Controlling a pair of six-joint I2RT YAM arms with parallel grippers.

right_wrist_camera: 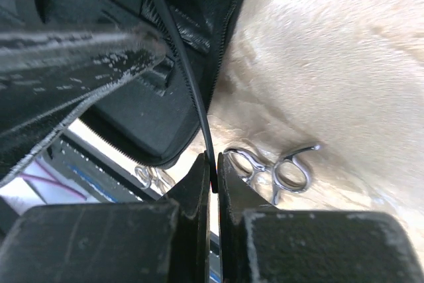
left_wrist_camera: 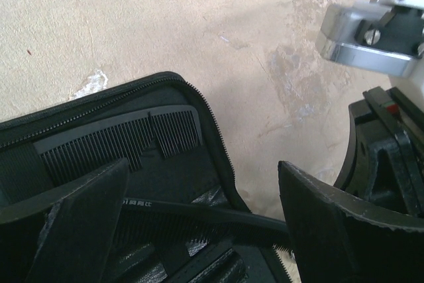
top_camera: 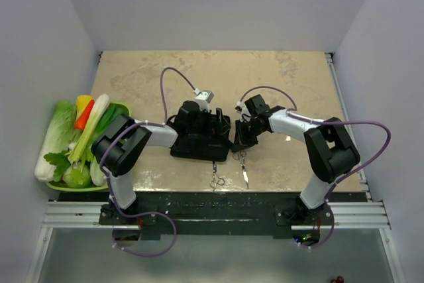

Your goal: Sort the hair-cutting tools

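Note:
A slim black comb [right_wrist_camera: 182, 61] is pinched by one end in my right gripper, which is shut on it. The comb slants over the open black case [right_wrist_camera: 149, 114]. My left gripper is open above the case, and the comb [left_wrist_camera: 199, 218] runs across the space between its fingers; contact cannot be told. Another comb [left_wrist_camera: 126, 138] lies tucked in the case near its corner. Scissors [right_wrist_camera: 291, 171] lie on the table under the right gripper, and a second pair [top_camera: 216, 178] rests in front of the case.
A green basket [top_camera: 83, 189] full of vegetables stands at the left. The back of the table [top_camera: 212, 71] and its right side are clear. Both arms are close together at the case's right edge.

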